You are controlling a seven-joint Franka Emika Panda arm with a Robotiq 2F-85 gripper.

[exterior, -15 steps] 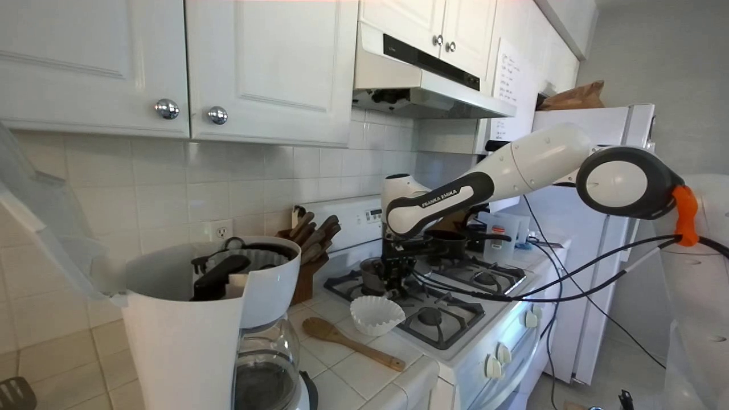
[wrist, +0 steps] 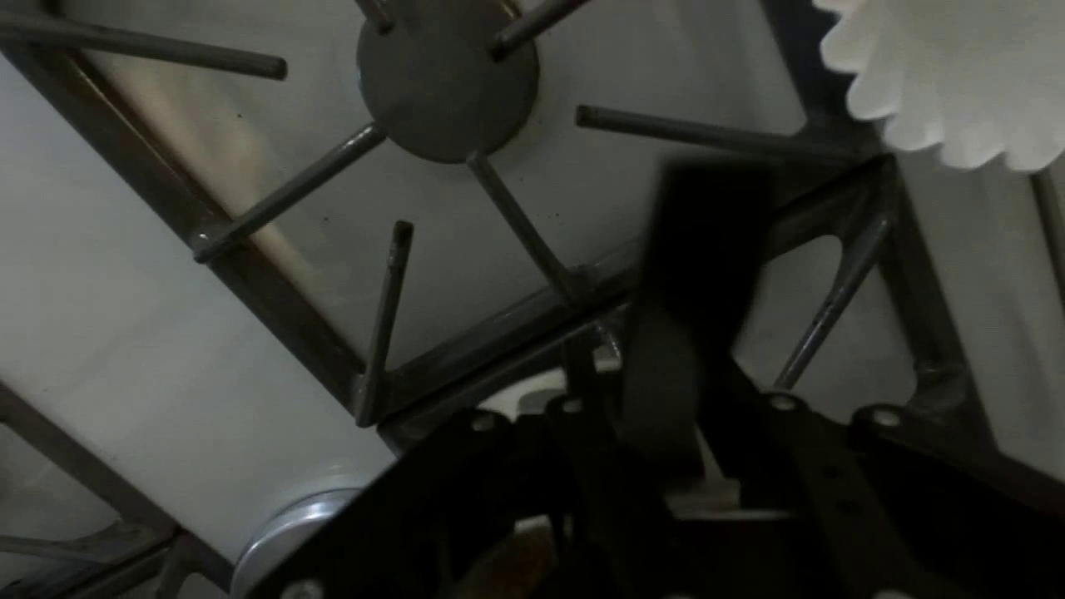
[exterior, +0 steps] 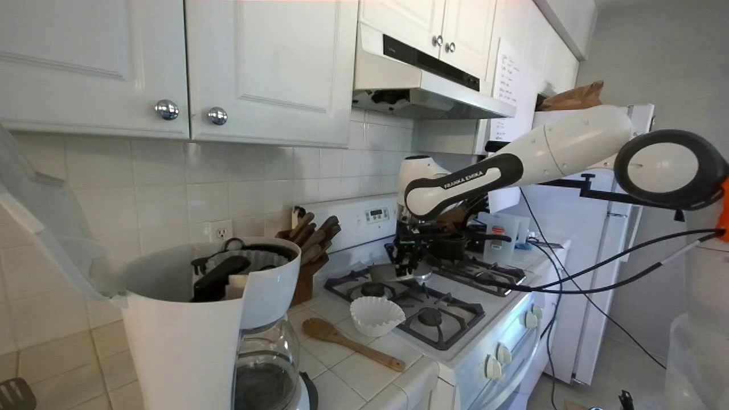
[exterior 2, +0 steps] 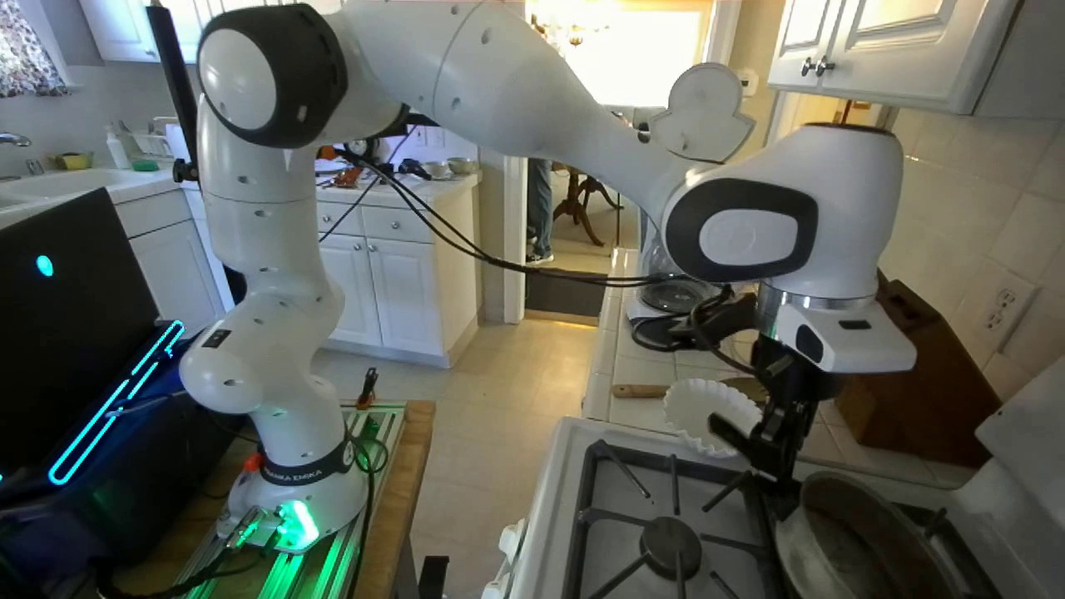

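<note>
A grey metal pot (exterior 2: 860, 544) is at the back of the stove in exterior view 2, its open top partly facing that camera. Beside it, my gripper (exterior 2: 770, 451) is shut on the pot's black handle (exterior 2: 730, 435), whose free end juts out past the fingers. The same handle (wrist: 706, 245) shows as a dark, blurred bar at the fingers in the wrist view. Exterior view 1 has the gripper (exterior: 408, 261) over the stove, with part of the pot (exterior: 386, 274) low beside it. Whether the pot rests on the grate is hard to tell.
A white fluted paper filter (exterior: 376, 315) and a wooden spoon (exterior: 355, 344) lie on the tiled counter. The coffee maker (exterior: 184, 341) stands open nearer that camera. A knife block (exterior: 305, 283) is by the wall; a black pan (exterior: 447, 247) sits farther along the stove.
In exterior view 1, the arm and gripper have moved right, away from the coffee maker, and slightly up. The pot has shifted right with the gripper. The paper filter and spoon stay put.
</note>
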